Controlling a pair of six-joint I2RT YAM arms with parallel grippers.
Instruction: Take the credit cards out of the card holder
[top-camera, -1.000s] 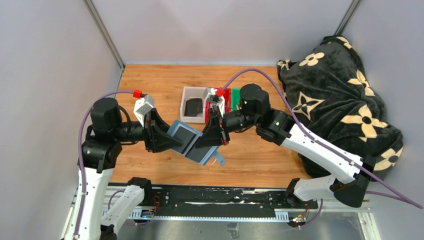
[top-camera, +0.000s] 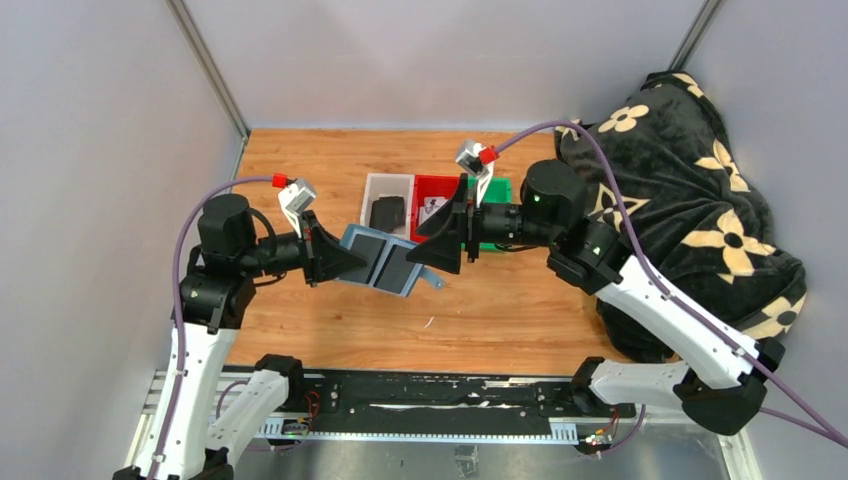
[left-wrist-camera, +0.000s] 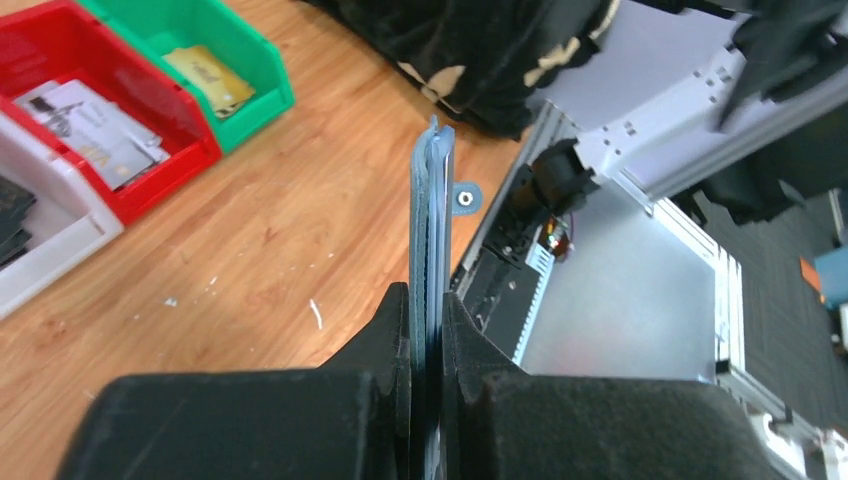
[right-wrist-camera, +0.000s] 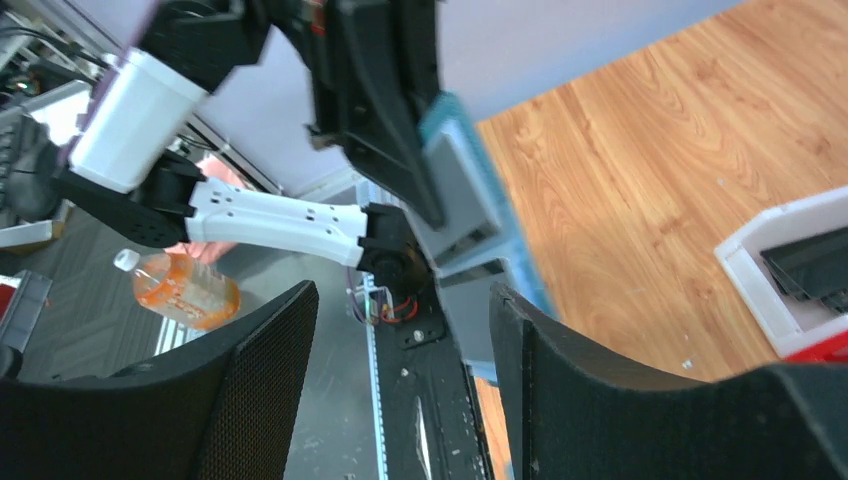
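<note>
The blue card holder (top-camera: 378, 262), spread flat with dark grey panels facing up, hangs above the table's middle. My left gripper (top-camera: 345, 262) is shut on its left edge; seen edge-on in the left wrist view, the holder (left-wrist-camera: 432, 220) stands upright between the fingers. A strap with a snap (left-wrist-camera: 466, 198) sticks out at its side. My right gripper (top-camera: 425, 255) is open beside the holder's right end. In the right wrist view nothing is clasped between its fingers, and the blurred holder (right-wrist-camera: 470, 220) appears beyond them. No card shows clearly in the holder.
Behind the holder stand a white bin (top-camera: 390, 181) with dark cards (left-wrist-camera: 12, 220), a red bin (left-wrist-camera: 165, 175) with pale cards (left-wrist-camera: 95, 130), and a green bin (left-wrist-camera: 262, 115) with a yellowish card (left-wrist-camera: 208, 75). A patterned dark cloth (top-camera: 690, 220) heaps at the right. Front table is clear.
My right gripper has pulled away to the right and opened wide, off the holder's panel. The left gripper has shifted slightly right, still with the holder.
</note>
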